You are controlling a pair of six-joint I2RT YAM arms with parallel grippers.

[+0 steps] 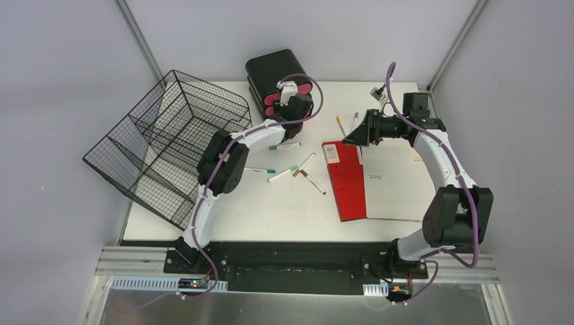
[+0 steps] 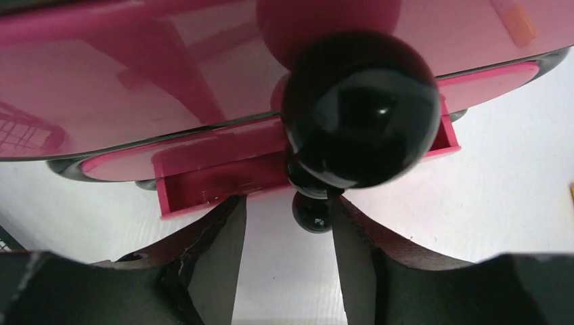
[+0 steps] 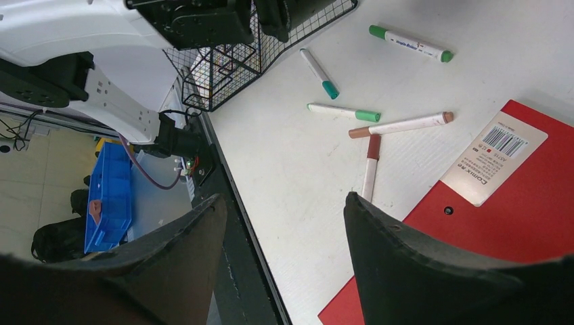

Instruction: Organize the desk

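Observation:
A black drawer box (image 1: 273, 68) with pink fronts stands at the back centre. My left gripper is open at its front, close to the round black knobs (image 2: 359, 108); a small pink drawer (image 2: 223, 176) shows behind them. Several markers (image 3: 411, 45) lie on the white desk (image 1: 264, 210). My right gripper is open above the red folder (image 3: 504, 217), with nothing between its fingers.
A wire rack (image 1: 169, 135) fills the left of the desk. A white item (image 1: 396, 189) printed with letters lies beside the red folder at the right. The front centre of the desk is clear.

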